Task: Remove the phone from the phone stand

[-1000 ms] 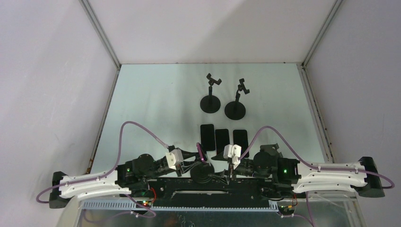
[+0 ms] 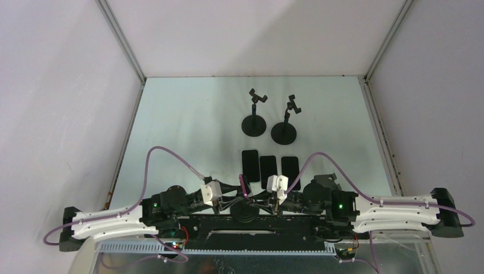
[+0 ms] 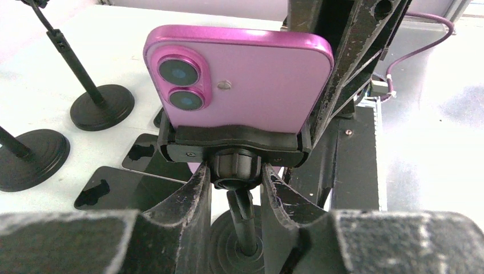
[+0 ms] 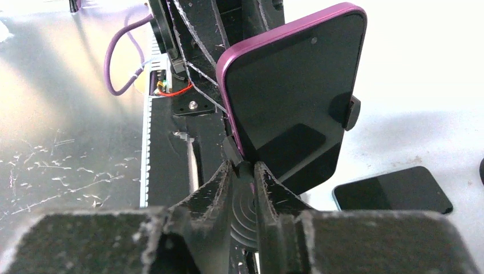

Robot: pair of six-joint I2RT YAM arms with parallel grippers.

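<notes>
The pink-framed phone (image 3: pixel 257 85) sits in the clamp (image 3: pixel 237 136) of a black phone stand, its two lenses facing the left wrist camera. The stand's round base (image 3: pixel 220 251) shows below. My left gripper is shut on the stand's round joint, just behind the clamp. In the right wrist view, the phone's dark screen (image 4: pixel 297 103) leans at a tilt, with a clamp arm (image 4: pixel 352 113) at its right edge. My right gripper has its fingertips close together around the other clamp arm (image 4: pixel 233 150), at the phone's lower left edge; whether they press it is unclear.
Three dark phones lie flat on the white table, among them the middle phone (image 2: pixel 268 168) and the right phone (image 2: pixel 290 166). Two empty black stands (image 2: pixel 254 125) are farther back. Open table lies on both sides.
My right gripper's fingers have drawn together from wide apart, and that gripper has shifted slightly left toward the phone. My left arm, the phone and the stand look unmoved.
</notes>
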